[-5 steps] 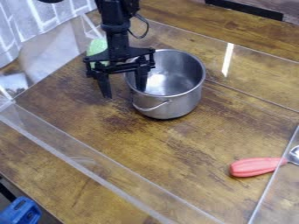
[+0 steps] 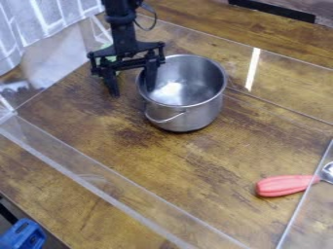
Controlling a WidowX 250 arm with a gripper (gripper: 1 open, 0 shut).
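My black gripper (image 2: 128,78) is at the upper left of the camera view, low at the left rim of a steel pot (image 2: 189,102) with a wire handle. One finger side is over or against that rim; whether anything is between the fingers I cannot tell. A light green object is partly hidden behind the gripper.
A red-handled utensil (image 2: 285,185) lies at the lower right of the wooden table (image 2: 156,185). Clear panels edge the work area. A blue object (image 2: 23,236) sits at the lower left corner. The front middle of the table is free.
My gripper has moved slightly to the left since about a second ago. The pot looks nearly unmoved.
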